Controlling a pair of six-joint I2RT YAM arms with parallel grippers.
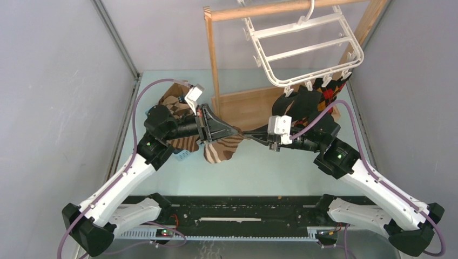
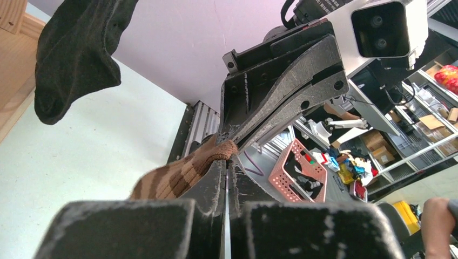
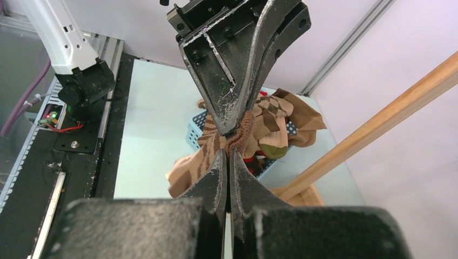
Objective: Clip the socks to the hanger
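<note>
Between my two grippers hangs a brown striped sock point(image 1: 222, 150), its cuff pinched from both sides. My left gripper point(image 1: 235, 131) is shut on the cuff from the left. From the right, my right gripper point(image 1: 244, 133) is shut on the same cuff, tip to tip with the left one. In the right wrist view the ribbed cuff point(image 3: 242, 132) shows right at the fingertips. The left wrist view shows the sock point(image 2: 181, 174) drooping away to the left. The white hanger point(image 1: 302, 46) hangs above and to the right, with black and patterned socks point(image 1: 300, 105) under its front clips.
A blue basket point(image 1: 182, 154) piled with brown socks point(image 1: 175, 102) stands behind my left arm. The wooden frame's post point(image 1: 213, 65) rises near the left gripper. The table's front middle point(image 1: 237, 181) is clear.
</note>
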